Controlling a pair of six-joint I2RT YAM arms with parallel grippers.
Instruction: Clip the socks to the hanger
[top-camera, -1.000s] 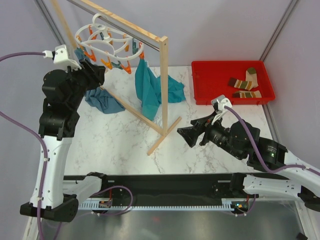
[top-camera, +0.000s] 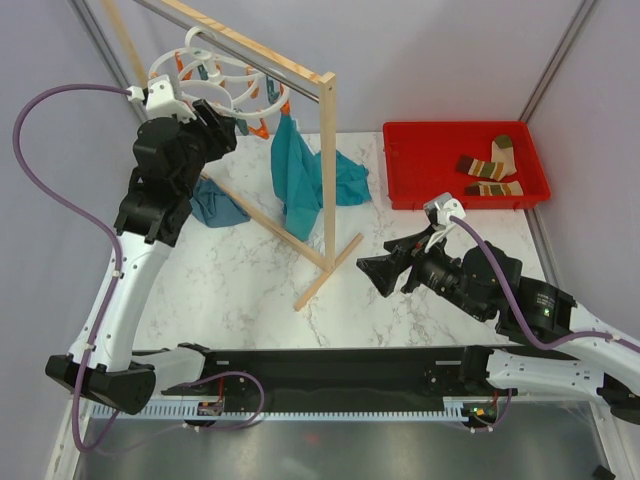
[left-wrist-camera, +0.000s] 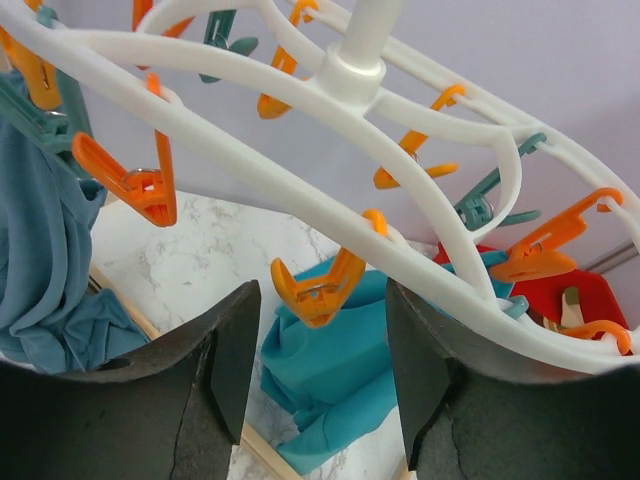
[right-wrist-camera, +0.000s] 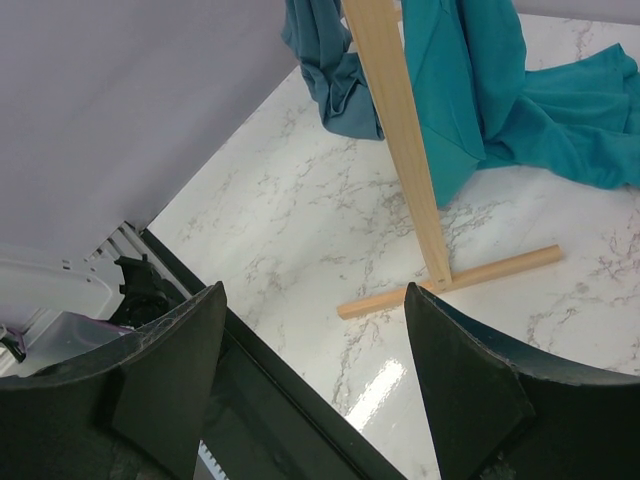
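The round white hanger (top-camera: 250, 106) hangs from the rail, ringed with orange and green clips. My left gripper (top-camera: 224, 136) is raised at its near side, fingers apart. In the left wrist view, an orange clip (left-wrist-camera: 318, 298) with nothing in it sits between the two open fingers; contact cannot be told. Striped socks (top-camera: 487, 168) in brown, green and tan lie in the red bin (top-camera: 430, 200). My right gripper (top-camera: 390, 278) is over the table in front of the stand, fingers apart and empty.
Teal cloth (top-camera: 297, 180) drops from the hanger's right side, and blue cloth (top-camera: 216, 205) from the left. A wooden post (top-camera: 328, 170) with its foot (top-camera: 330, 272) stands between the arms. Bare tabletop (top-camera: 230, 290) shows left of the post.
My left gripper has moved right, bringing its fingers up to the hanger's near rim. The hanger has shifted slightly. The right arm has barely moved, and the socks lie as before.
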